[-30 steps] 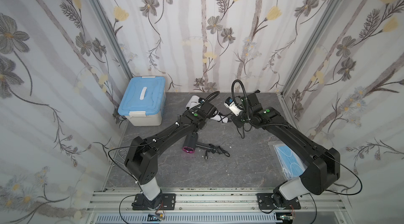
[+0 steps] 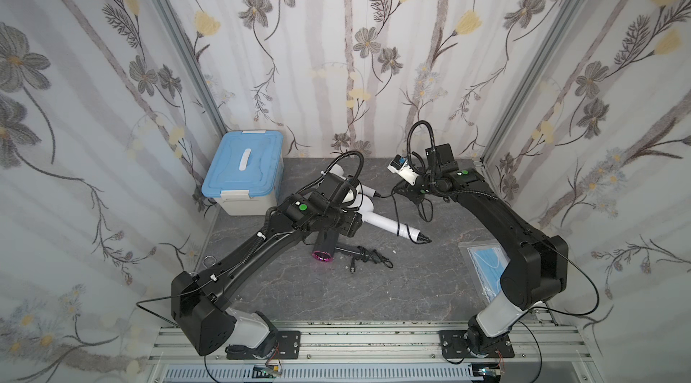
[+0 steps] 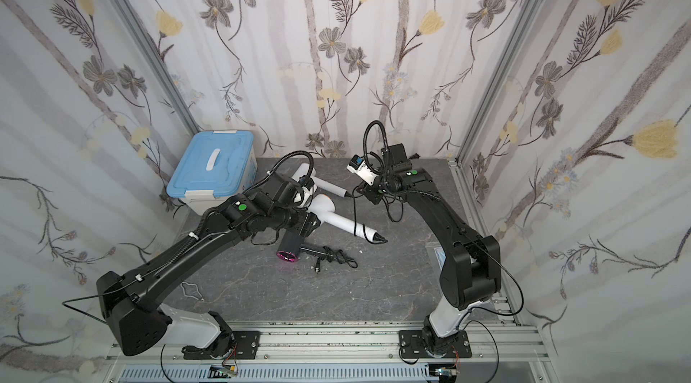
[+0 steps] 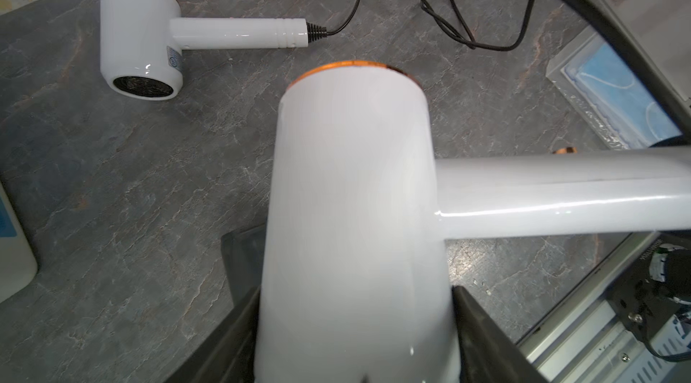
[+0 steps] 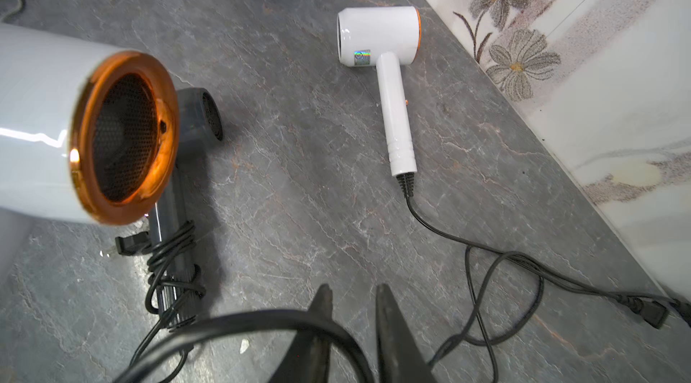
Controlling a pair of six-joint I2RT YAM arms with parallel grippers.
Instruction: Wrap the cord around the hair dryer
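Note:
A white hair dryer with an orange rim [image 4: 352, 188] is gripped by its barrel in my left gripper, a finger on either side. Its handle [image 2: 392, 226] points right and toward the front in the top left view. From the handle's end, a black cord [image 2: 396, 213] runs toward my right gripper. That gripper's fingertips stand apart, with a narrow gap. The cord [image 5: 273, 319] arcs across one finger and drops into the gap low in the right wrist view; whether it is pinched there I cannot tell.
Another white dryer [image 5: 381, 37] lies at the back, its cord loose on the table. Below the held one, a dark grey dryer [image 2: 325, 242] lies with cord wound on its handle. A lidded box [image 2: 241, 163] stands left, a blue packet [image 2: 489, 271] right. The front is clear.
My left gripper has turned and come forward with the held dryer, its handle end shifting right and toward the front. My right gripper has moved a little toward the back.

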